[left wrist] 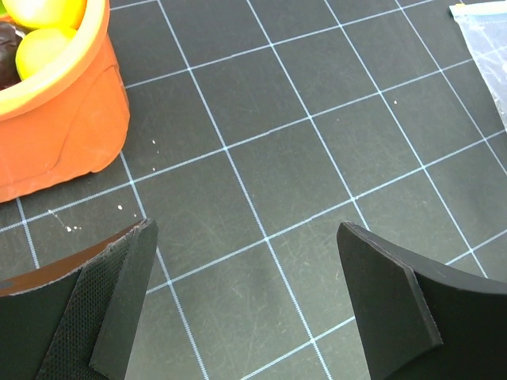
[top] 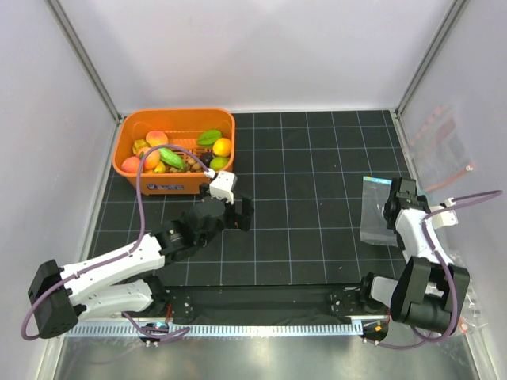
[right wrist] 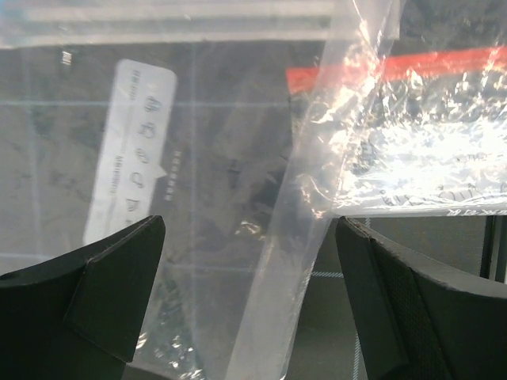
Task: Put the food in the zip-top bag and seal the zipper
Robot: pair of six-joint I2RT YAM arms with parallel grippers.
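An orange bin (top: pixel 174 184) holds several toy fruits and vegetables at the back left; its corner (left wrist: pixel 95 127) shows in the left wrist view. A clear zip top bag (top: pixel 372 222) lies flat at the right of the grid mat; in the right wrist view the bag (right wrist: pixel 214 182) spreads below the fingers. My left gripper (top: pixel 238 214) stands open just right of and in front of the bin, nothing between its fingers. My right gripper (top: pixel 404 206) is open over the bag's right part.
The middle of the dark mat (top: pixel 293 198) is clear. White walls enclose the mat at back and sides. Clear plastic with red strips (top: pixel 444 150) appears at the right wall.
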